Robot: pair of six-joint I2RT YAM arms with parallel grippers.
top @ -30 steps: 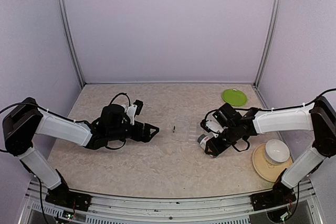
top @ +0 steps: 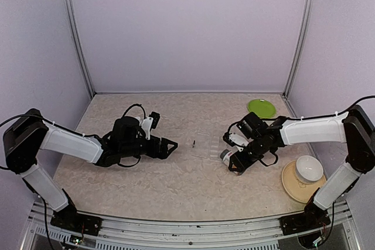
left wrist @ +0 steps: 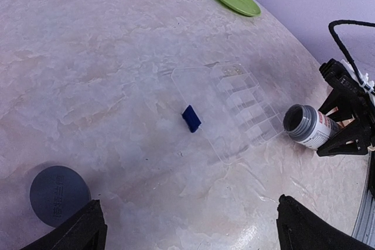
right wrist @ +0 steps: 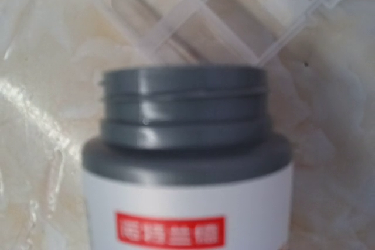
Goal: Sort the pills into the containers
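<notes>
In the left wrist view, a pill bottle (left wrist: 319,133) with a grey neck and a white-and-red label lies tilted, its uncapped mouth toward the clear pill box (left wrist: 241,95). My right gripper (top: 233,168) is shut on the bottle's body. The right wrist view shows the bottle's threaded grey neck (right wrist: 184,106) close up, beside the box's compartments (right wrist: 205,4); its fingers are out of sight there. The box lies with its lid folded open, a dark blue tab on the lid edge; no pills can be made out. My left gripper stands open and empty, left of the box.
A round dark cap (left wrist: 60,195) lies on the table near the left gripper. At the back right is a green plate (top: 262,108). A white bowl (top: 309,168) sits on a tan round plate (top: 291,187) at the right edge. The front middle is clear.
The right gripper and bottle have shifted very slightly, staying beside the box. My left arm has not moved.
</notes>
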